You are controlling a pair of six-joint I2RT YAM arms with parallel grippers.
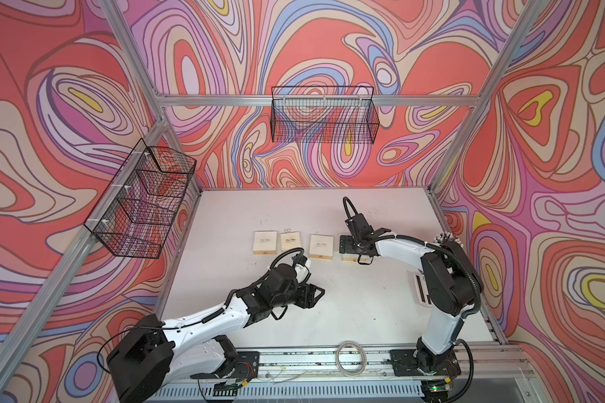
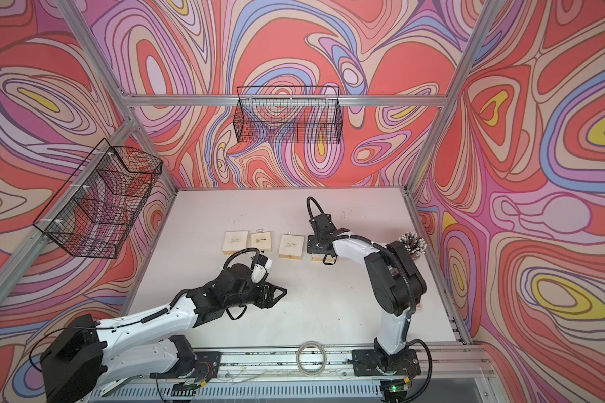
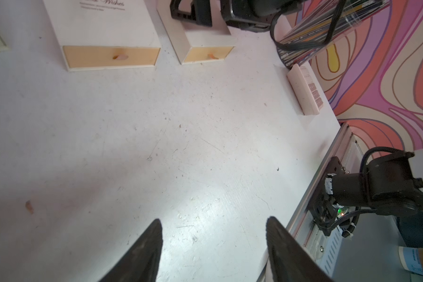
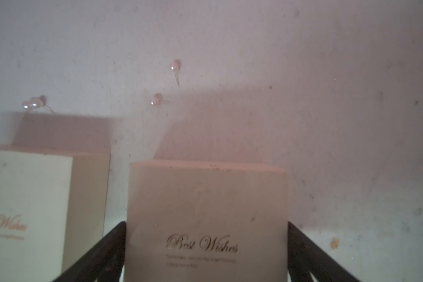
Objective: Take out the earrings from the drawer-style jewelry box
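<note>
Several cream "Best Wishes" jewelry boxes stand in a row; in the top left view these include the leftmost box, a smaller box and a third box. My right gripper is open, its fingers on either side of the rightmost box; contact cannot be told. Behind the boxes, small pearl earrings lie on the table, including one earring and another earring. Over bare table in front of the row, my left gripper is part open and empty. Closed drawer fronts face it.
A pale pink case lies at the table's right side, near a bundle of sticks. Wire baskets hang on the frame above. The table's front middle is clear.
</note>
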